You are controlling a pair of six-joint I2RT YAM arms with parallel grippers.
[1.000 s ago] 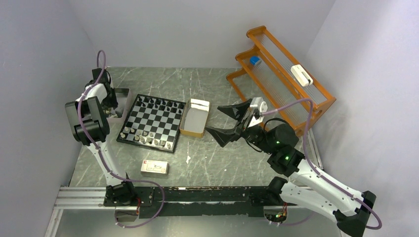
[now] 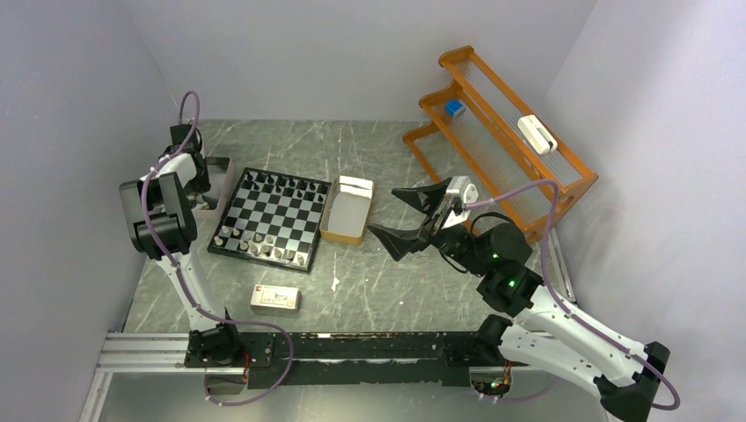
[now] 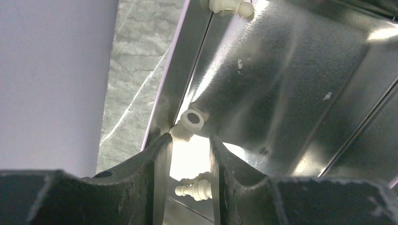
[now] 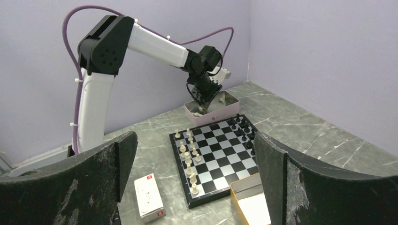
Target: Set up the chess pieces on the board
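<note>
The chessboard (image 2: 270,215) carries black pieces along its far side and white pieces along the near side. My left gripper is open inside a metal-lined box (image 3: 300,89) left of the board. A white piece (image 3: 191,121) lies just beyond its fingertips, another (image 3: 195,190) shows partly behind them, and a third (image 3: 230,6) lies at the top edge of the left wrist view. My right gripper (image 2: 391,217) hangs open and empty right of the board.
An open cardboard box (image 2: 347,215) touches the board's right side. A small white box (image 2: 274,297) lies near the front. A wooden rack (image 2: 493,114) stands back right; bare table lies between.
My left arm has shifted slightly right within the box area in the top view. The right gripper has moved very slightly; the board looks the same.
</note>
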